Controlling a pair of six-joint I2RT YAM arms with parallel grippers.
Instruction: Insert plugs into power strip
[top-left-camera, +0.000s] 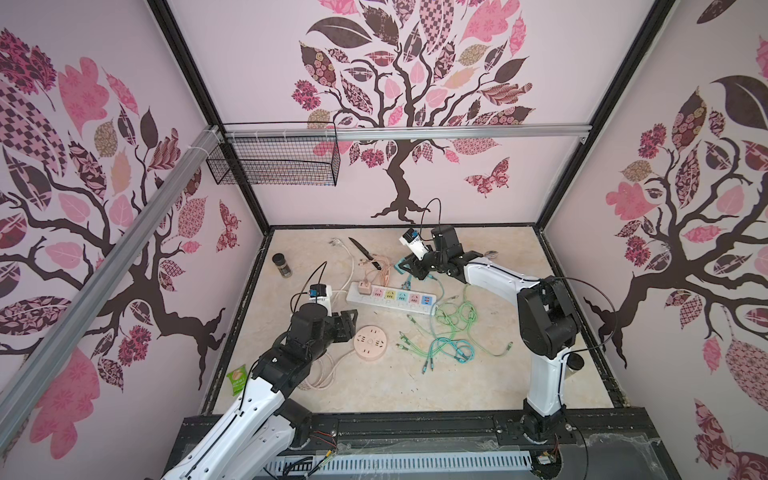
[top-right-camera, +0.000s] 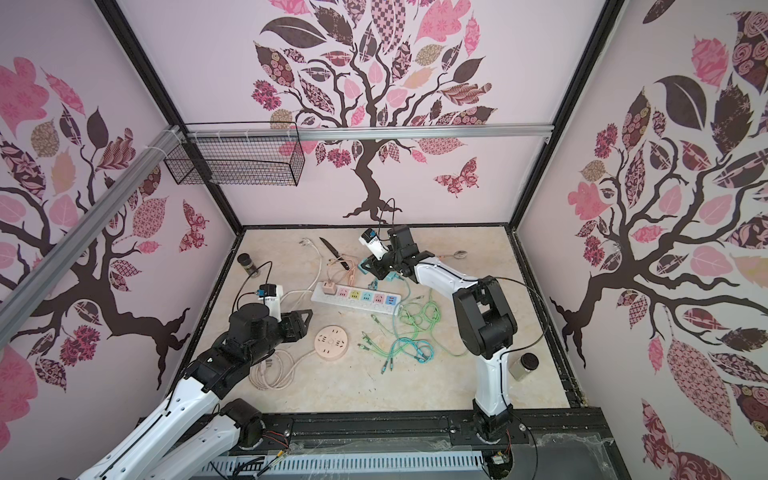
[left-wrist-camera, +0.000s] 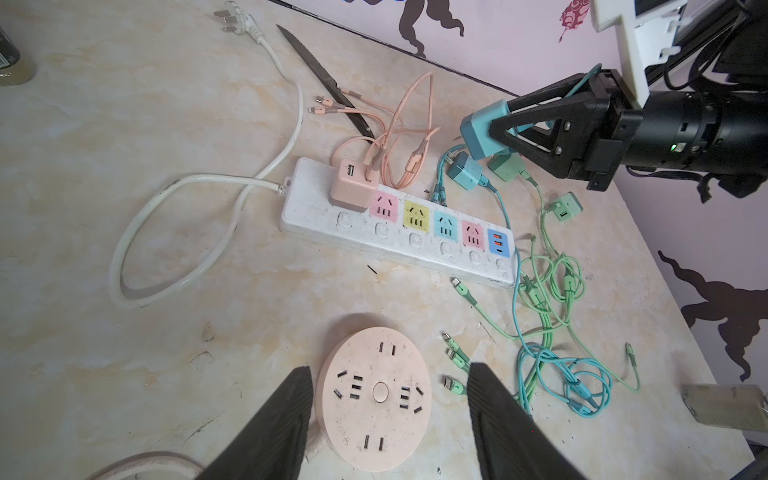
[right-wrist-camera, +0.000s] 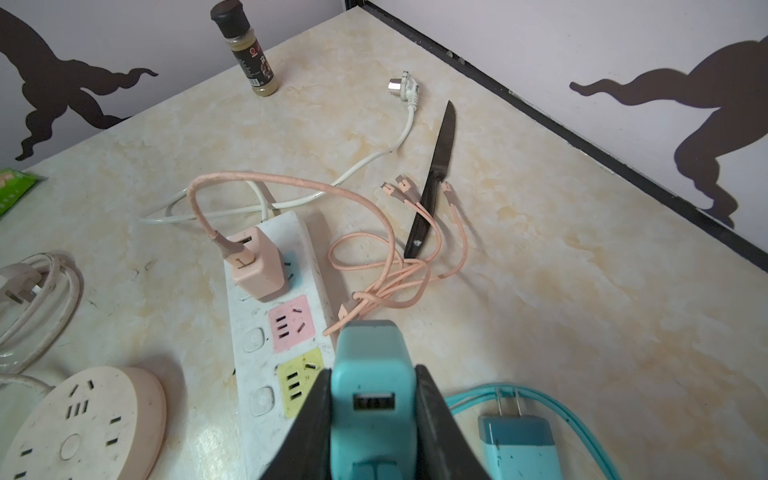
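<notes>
The white power strip (left-wrist-camera: 448, 248) lies across the table with coloured sockets. A pink plug (left-wrist-camera: 354, 184) sits in it near its cable end, a pink cable attached. Held above the table is a teal charger plug (right-wrist-camera: 374, 392), its USB port facing the right wrist camera; my right gripper is shut on it, beside the strip. A second teal plug (right-wrist-camera: 520, 448) rests on the table, prongs exposed. Two green plugs (left-wrist-camera: 566, 206) lie behind the strip's far end. My left gripper is open and empty, its fingers apart in front of the round pink socket (left-wrist-camera: 372, 436).
Green cables (left-wrist-camera: 552, 296) and a teal cable (left-wrist-camera: 564, 372) tangle right of the strip. A knife (right-wrist-camera: 432, 188) and pink cables (right-wrist-camera: 392, 280) lie behind it. A spice bottle (right-wrist-camera: 246, 52) stands at the back left. The front middle table is bare.
</notes>
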